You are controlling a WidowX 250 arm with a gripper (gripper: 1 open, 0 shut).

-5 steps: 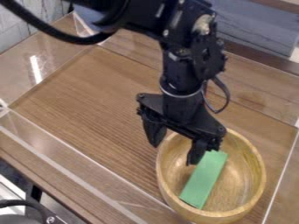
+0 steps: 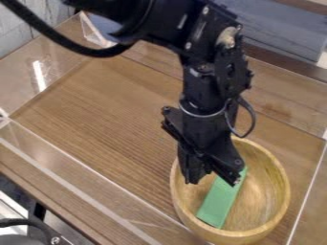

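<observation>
A black gripper [image 2: 209,165] hangs from the arm over a round tan wooden bowl [image 2: 271,212], near its upper-left part. Inside the bowl lies a flat green rectangular object [image 2: 220,203], partly hidden under the gripper at its upper end. I cannot tell whether the fingers are open or shut, or whether they touch the green object.
The wooden table [image 2: 102,124] is clear to the left and behind the bowl. Pale walls stand at the back and left edge. A black cable runs along the lower left.
The gripper has turned and moved slightly over the bowl, its fingers now lower and closer to the green object. The bowl does not look shifted.
</observation>
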